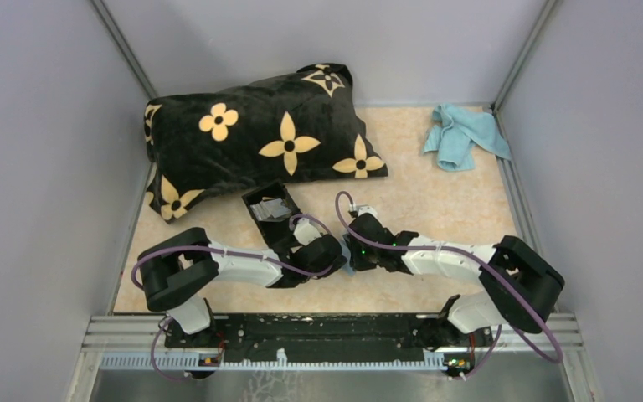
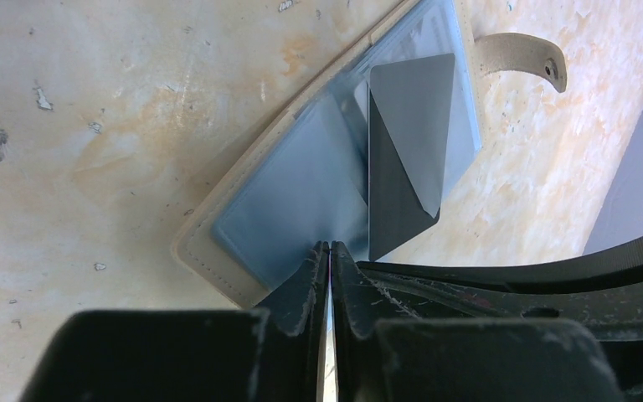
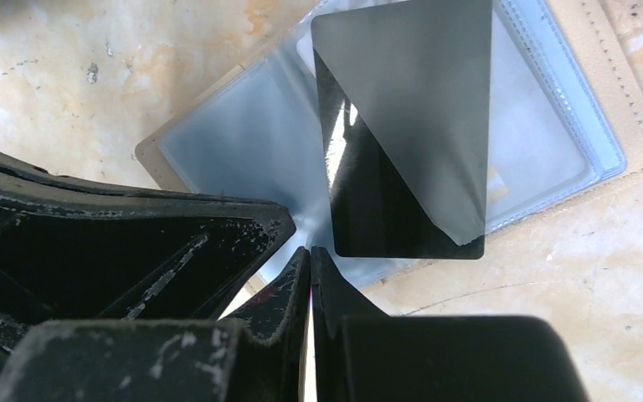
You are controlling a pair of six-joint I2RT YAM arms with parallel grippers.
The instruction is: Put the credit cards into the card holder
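Observation:
Between my two grippers lies the open card holder (image 1: 347, 254), mostly hidden in the top view. It has a tan border (image 2: 205, 255) and bluish clear sleeves (image 3: 243, 130). A two-tone black and grey card (image 3: 402, 126) lies askew across the sleeves; whether any of it is inside a pocket I cannot tell. My left gripper is shut on the holder's clear sleeve near its edge, just beside the card's lower corner. My right gripper is shut by the card's lower left corner, with nothing visible between its fingers.
A black box (image 1: 251, 204) with several cards (image 1: 270, 209) stands behind the left arm. A large black patterned pillow (image 1: 259, 126) fills the back left, and a blue cloth (image 1: 460, 138) lies at the back right. A tan strap (image 2: 519, 54) sticks out from the holder. Bare table lies right of centre.

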